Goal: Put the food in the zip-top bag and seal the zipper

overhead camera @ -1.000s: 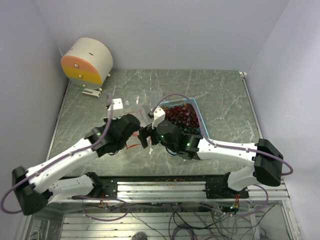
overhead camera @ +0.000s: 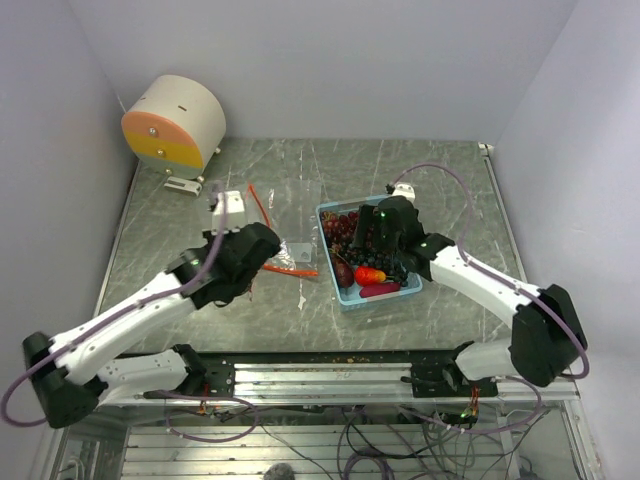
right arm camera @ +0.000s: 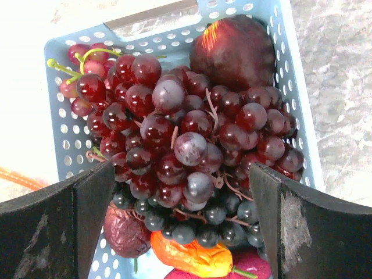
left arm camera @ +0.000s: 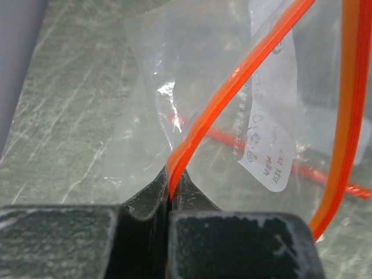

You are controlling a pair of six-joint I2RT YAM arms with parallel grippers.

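Note:
The clear zip top bag [left arm camera: 209, 75] has an orange zipper strip [left arm camera: 244, 72], and my left gripper is shut on that strip's edge. Its mouth gapes to the right of the fingers, the second orange strip [left arm camera: 349, 99] standing well apart from the first. In the top view the bag [overhead camera: 295, 205] lies left of a blue basket [overhead camera: 352, 299]. Over that basket my right gripper stands open, its fingers to either side of a heap of red grapes [right arm camera: 165, 125]; nothing is clamped. Dark grapes [right arm camera: 232, 232], an orange pepper [right arm camera: 189, 258] and a dark round fruit [right arm camera: 232, 52] share the basket.
A cream cabinet [overhead camera: 175, 125] with orange and yellow drawers stands at the back left. Bare grey tabletop [overhead camera: 455, 190] extends right of the basket. Below the table's front edge, cables [overhead camera: 370, 450] hang over metal rails.
My right arm has moved right, from beside the bag to above the basket.

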